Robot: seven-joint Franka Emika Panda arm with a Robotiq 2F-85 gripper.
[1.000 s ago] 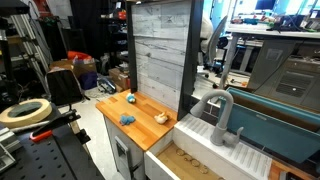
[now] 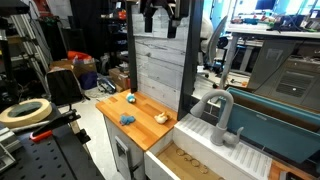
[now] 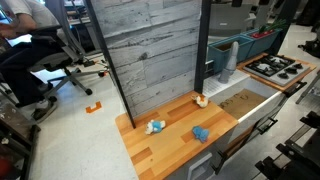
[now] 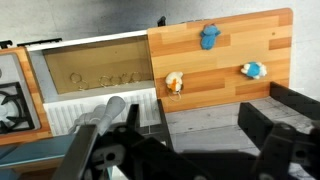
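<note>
High over the wooden counter (image 2: pixel 140 130), at the top edge of exterior view 1, hangs my dark gripper. In the wrist view my gripper is open, its fingers wide apart with nothing between them. Three small toys lie apart on the counter: a blue one (image 4: pixel 209 37), a white and orange one (image 4: pixel 174 82) and a white and blue one (image 4: pixel 254 70). Beside the counter, a white drawer (image 3: pixel 222 123) stands pulled out. Its wooden bottom (image 4: pixel 115 57) holds several small ring-like pieces (image 4: pixel 105 78).
A grey faucet (image 2: pixel 212 97) rises by a white ribbed drainboard (image 2: pixel 240 153), with a teal basin (image 2: pixel 265 125) behind. A stove (image 3: pixel 275 68) lies beyond the drawer. The grey plank wall (image 3: pixel 165 60) borders the counter.
The arm and gripper have come into exterior view 1 from above; about a second ago almost none of it showed. Toys and drawer look unmoved.
</note>
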